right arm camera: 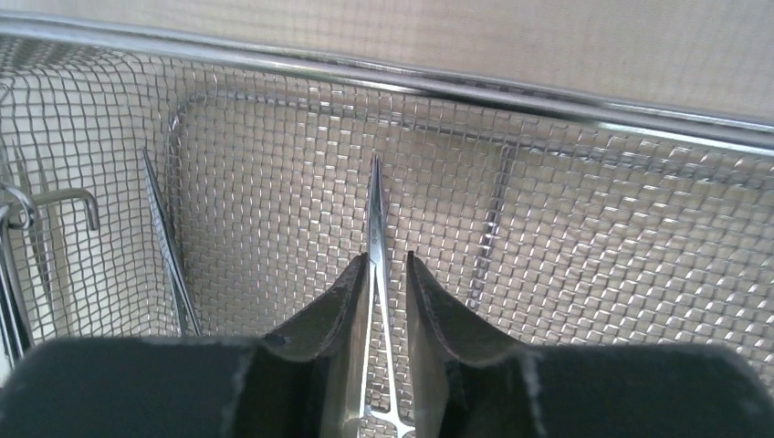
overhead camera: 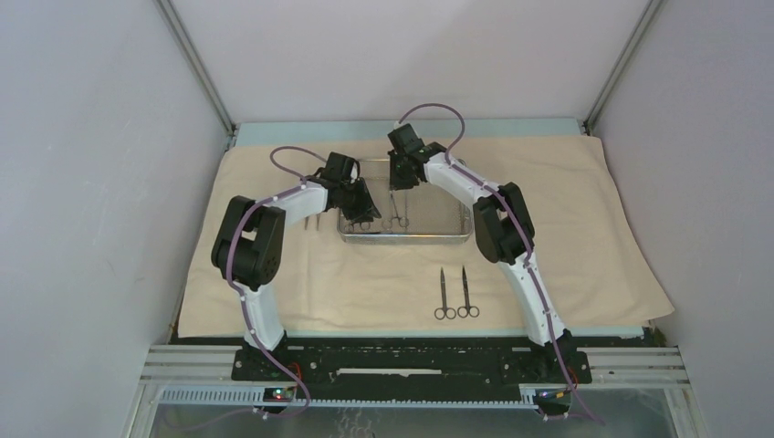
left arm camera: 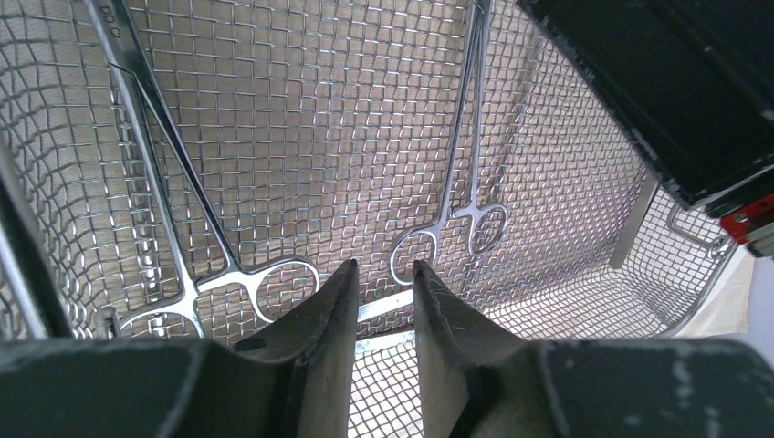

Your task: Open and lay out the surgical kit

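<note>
The wire mesh basket (overhead camera: 406,239) stands on the beige cloth with instruments inside. My left gripper is over its near left part, part open, nothing held between the fingertips. To the left in the left wrist view lies one ring-handled instrument (left arm camera: 164,214); a slimmer clamp (left arm camera: 448,173) lies to the right. My right gripper, also part open, is over the basket's far part. Directly below and in line with its gap lies a slender clamp (right arm camera: 376,239), tip toward the far rim; the fingers partly hide its lower length, so contact cannot be told.
Two scissors (overhead camera: 444,290) lie side by side on the cloth in front of the basket. Two thin instruments (overhead camera: 318,222) lie left of it, near the left arm. A second instrument (right arm camera: 168,242) is by the basket's left wall. The cloth to the right of the right arm is clear.
</note>
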